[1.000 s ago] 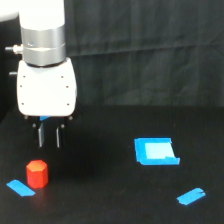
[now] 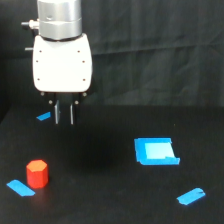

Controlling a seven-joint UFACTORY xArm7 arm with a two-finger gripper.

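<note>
Above the left half of the black table hangs my gripper (image 2: 64, 115), its two slim dark fingers apart and nothing seen between them. A red block (image 2: 37, 174) with a six-sided outline stands on the table, lower and further left in the view. Clear dark space shows between it and the fingertips. On the right lies a flat blue piece (image 2: 141, 152) with a pale, nearly white patch (image 2: 158, 151) inside its border.
Strips of blue tape lie at the front left (image 2: 20, 188), at the right (image 2: 191, 197) and behind the gripper at the left (image 2: 44, 116). The middle of the table is bare. A dark curtain (image 2: 150, 50) hangs across the back.
My gripper has moved right and higher in the view, away from above the red block. The red block and the blue pieces have stayed in place.
</note>
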